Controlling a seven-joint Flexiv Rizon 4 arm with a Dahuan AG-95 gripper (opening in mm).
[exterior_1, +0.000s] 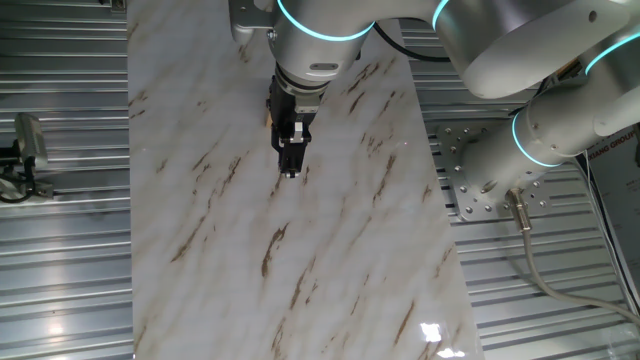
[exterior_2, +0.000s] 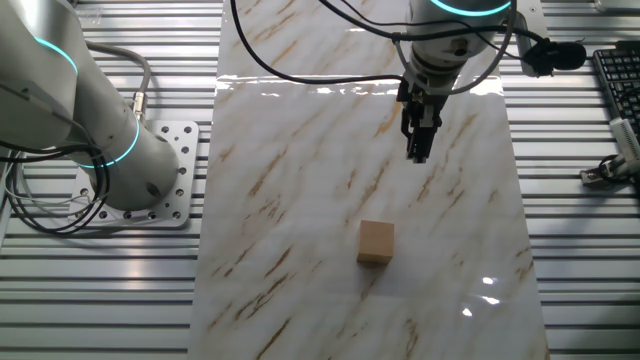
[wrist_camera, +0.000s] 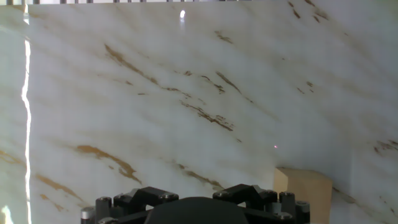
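Note:
A small tan block (exterior_2: 376, 242) rests alone on the marble-patterned table (exterior_2: 290, 180) in exterior view 2. My gripper (exterior_2: 418, 155) hangs above the table, apart from the block, pointing downward. In the wrist view, the block (wrist_camera: 305, 193) appears at the lower right, partly covered by the right-hand finger. There the gripper is open, its two fingers spread wide with nothing between them. From exterior view 1 the gripper (exterior_1: 290, 172) is seen edge-on and hides nearly all of the block.
Bare tabletop (exterior_1: 330, 270) surrounds the gripper on most sides. The arm's base (exterior_2: 150, 180) is bolted beside the table on ribbed metal. Black cables (exterior_2: 300, 78) loop from the arm. A keyboard (exterior_2: 620, 80) lies off the table on the far side.

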